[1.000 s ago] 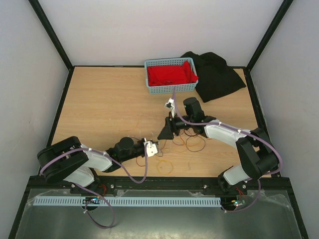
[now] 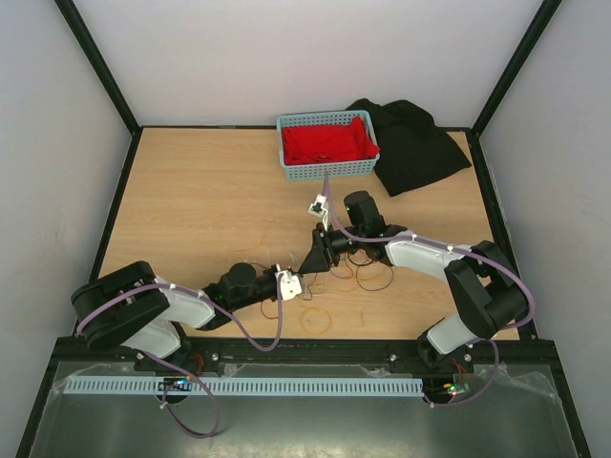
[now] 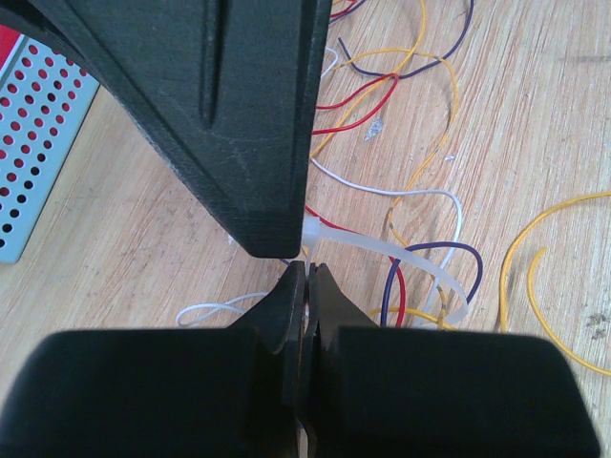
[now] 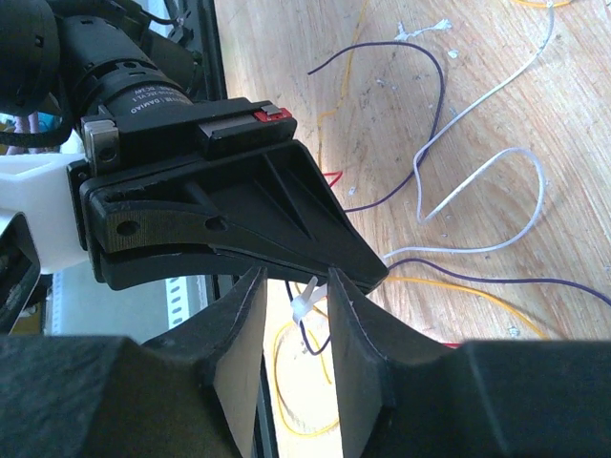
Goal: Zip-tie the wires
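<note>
Loose red, yellow, blue and white wires (image 3: 453, 210) lie on the wooden table. A translucent white zip tie (image 3: 420, 262) loops over them in the left wrist view, its head just beyond my left gripper, which is shut, fingertips together; anything thin held there is hard to tell. My right gripper is part open just above my left gripper, with the white tie head between and beyond its fingertips in the right wrist view; whether it touches it I cannot tell. In the top view both grippers meet near the table's middle.
A light blue basket (image 2: 327, 171) with red cloth stands at the back, beside a black cloth (image 2: 420, 153). The back left of the table (image 2: 191, 191) is clear. Purple cables run along both arms.
My right arm has moved slightly down and left toward my left gripper since a second ago. My left arm looks unchanged.
</note>
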